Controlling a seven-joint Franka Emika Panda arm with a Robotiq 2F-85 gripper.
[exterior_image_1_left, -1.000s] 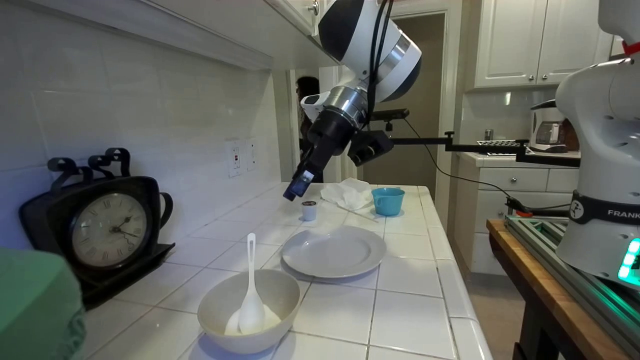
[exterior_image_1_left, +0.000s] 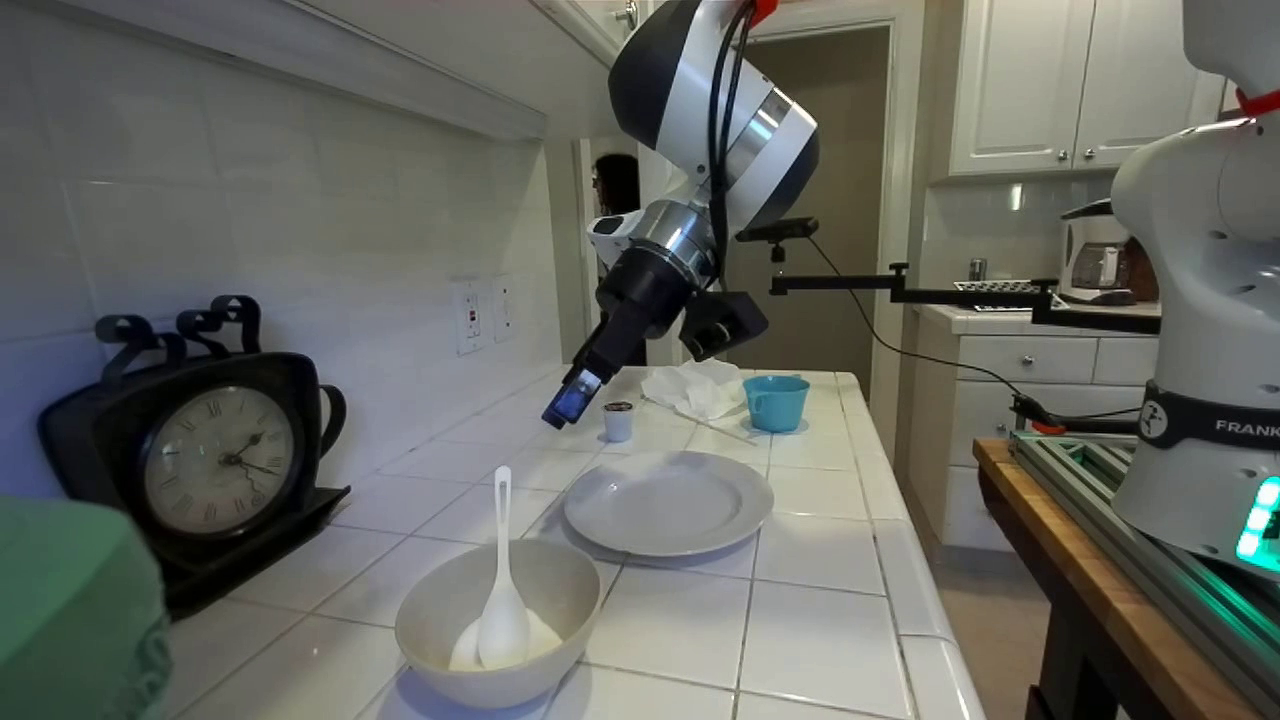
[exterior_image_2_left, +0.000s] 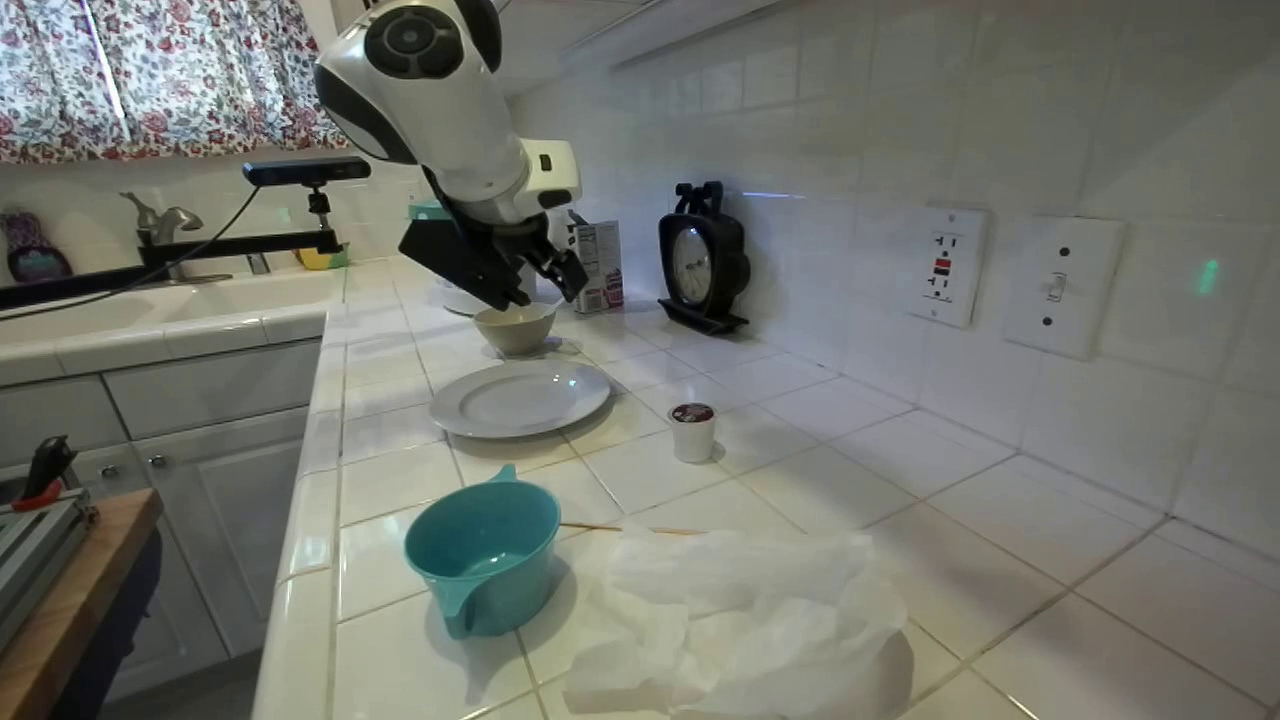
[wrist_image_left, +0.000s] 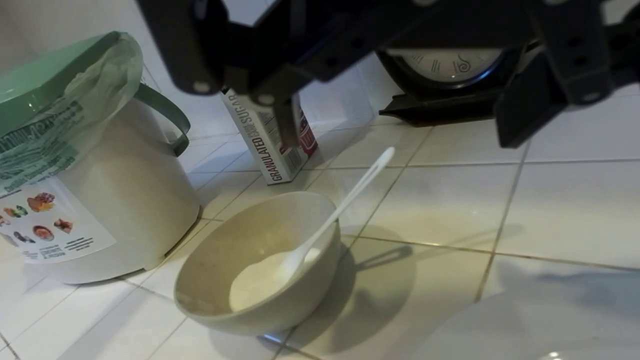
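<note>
My gripper (exterior_image_1_left: 569, 403) hangs above the counter, past the bowl from this camera. In the wrist view its dark fingers (wrist_image_left: 523, 111) stand wide apart, with nothing held between them. A beige bowl (wrist_image_left: 255, 322) sits on the tiles below the gripper, apart from it. White powder (wrist_image_left: 255, 282) lies in the bowl. A white spoon (exterior_image_1_left: 505, 614) leans in it, its handle rising above the rim. The white plate (exterior_image_1_left: 668, 504) beside the bowl is empty.
A black clock (exterior_image_1_left: 222, 456) stands by the wall. A sugar box (wrist_image_left: 270, 141) and a green-lidded bin (wrist_image_left: 144, 198) are behind and left of the bowl in the wrist view. A blue cup (exterior_image_2_left: 486, 558), small white pod (exterior_image_2_left: 692, 434) and crumpled paper (exterior_image_2_left: 744, 624) occupy the other end.
In exterior view 1 my gripper has moved left and slightly lower, coming closer to the bowl. Bowl, spoon and plate stay where they were.
</note>
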